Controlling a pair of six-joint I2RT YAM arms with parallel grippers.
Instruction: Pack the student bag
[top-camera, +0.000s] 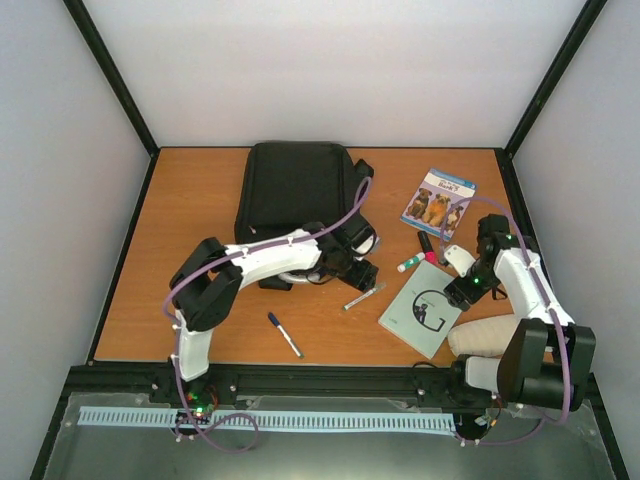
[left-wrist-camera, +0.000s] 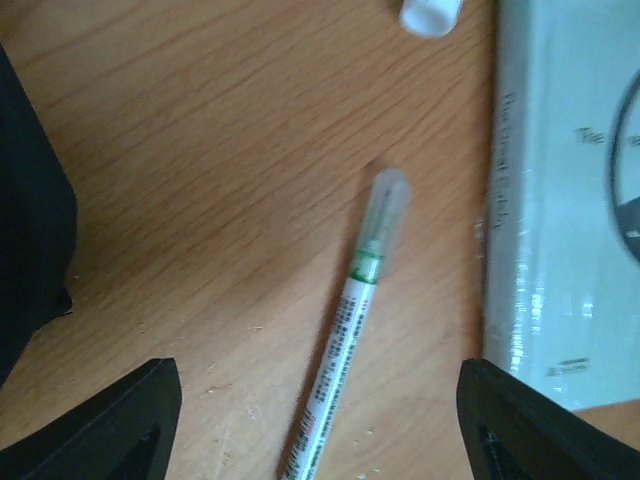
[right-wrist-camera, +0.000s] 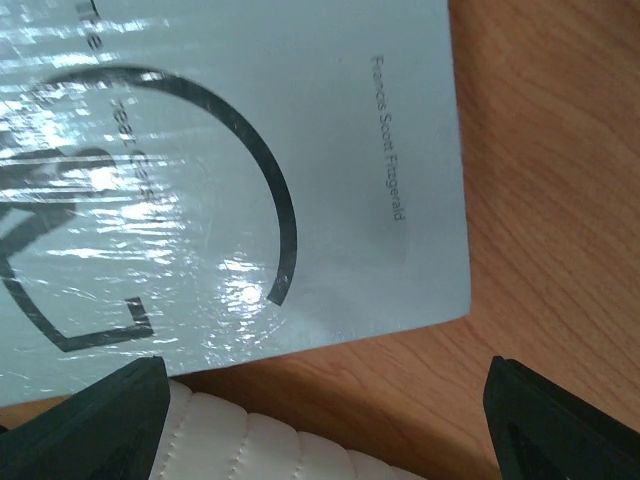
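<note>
A black bag (top-camera: 290, 190) lies flat at the back left of the table. Over the wood just past its front corner hovers my left gripper (top-camera: 366, 282), fingers parted and empty. Beneath it in the left wrist view rests a white pen with a green band (left-wrist-camera: 342, 350). My right gripper (top-camera: 458, 298) stands open above the right edge of the pale green book (top-camera: 418, 312). The book's corner (right-wrist-camera: 420, 270) and bare wood show between its fingers in the right wrist view. The dog-cover book (top-camera: 438, 200) lies at the back right.
A cream padded pouch (top-camera: 482, 336) sits at the front right, close to the book. A green-and-white glue stick (top-camera: 410, 262) and a black-and-pink marker (top-camera: 427, 246) lie mid-table. A dark-capped pen (top-camera: 285, 335) rests on open wood at the front.
</note>
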